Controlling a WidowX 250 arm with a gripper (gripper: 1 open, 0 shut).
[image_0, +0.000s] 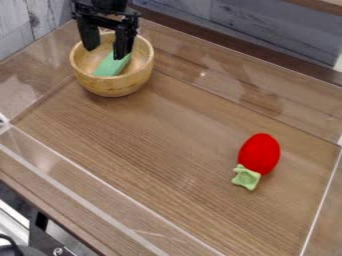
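Observation:
My black gripper (107, 40) is over the tan bowl (91, 83) at the top left, its dark fingers spread open above a green object (114, 63) lying in the bowl. Whether the fingertips touch the green object is hard to tell.
A red oval object (259, 153) with a pale green piece (246, 178) attached at its lower end lies on the right of the wooden table. The middle of the table is clear. Walls border the back. Dark cable-like items show at the bottom left corner.

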